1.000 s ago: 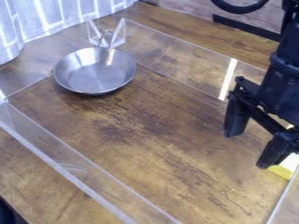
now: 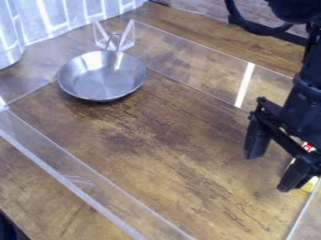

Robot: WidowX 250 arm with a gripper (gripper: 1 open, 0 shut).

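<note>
My black gripper (image 2: 273, 161) is at the right of the camera view, open, its two fingers pointing down over the wooden table. A small yellow object (image 2: 305, 183) lies at the right edge, partly hidden behind the gripper. A shallow steel pan (image 2: 100, 80) sits at the back left of the table (image 2: 150, 169).
A folded white or clear stand-like object (image 2: 113, 36) is behind the pan. Clear plastic strips border the work area. A white curtain (image 2: 38, 23) hangs at the back left. The middle of the table is bare.
My gripper has shifted slightly to the right and down, covering more of the yellow object. The pan has not moved.
</note>
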